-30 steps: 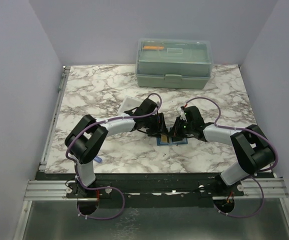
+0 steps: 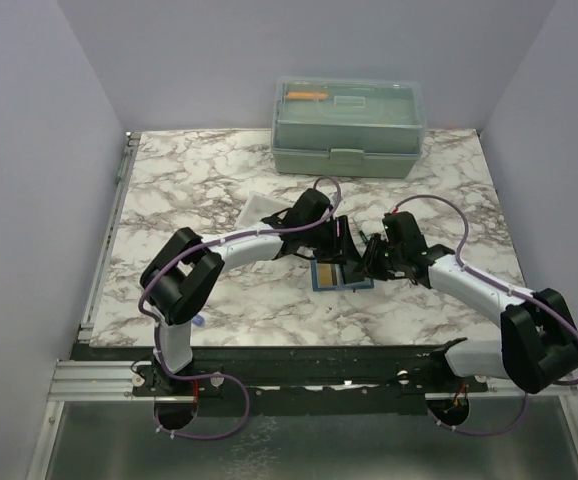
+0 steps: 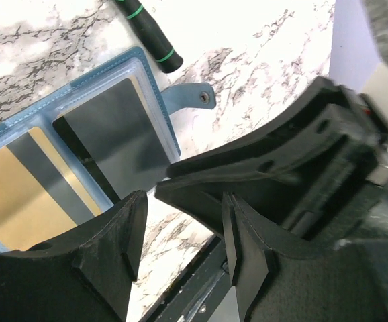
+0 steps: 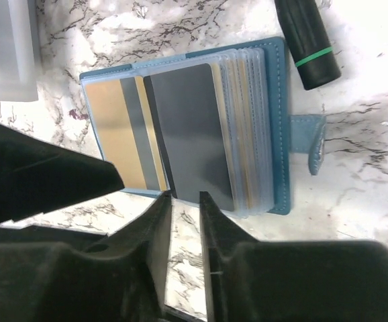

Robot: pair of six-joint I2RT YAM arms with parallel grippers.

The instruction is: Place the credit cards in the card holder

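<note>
The blue card holder (image 4: 278, 127) lies spread on the table beneath both grippers, its strap pointing right. A dark grey card and a gold card with a grey band lie in its clear sleeves; in the left wrist view the grey card (image 3: 123, 127) and gold card (image 3: 16, 191) show closer. My left gripper hangs over the holder's near side, fingers slightly apart and nothing between them. Beside it, my right gripper also stands slightly open and empty, over the holder's near edge.
A black pen with green rings (image 4: 308, 47) lies behind the strap. A white tray (image 2: 257, 207) stands at the back left, a clear green-lidded box (image 2: 347, 125) behind. A small blue item (image 2: 198, 320) lies front left. The two grippers are very close together.
Both grippers have shifted to the right across the holder, the left one from its left part towards the middle, the right one towards its right edge. The holder has stayed in place.
</note>
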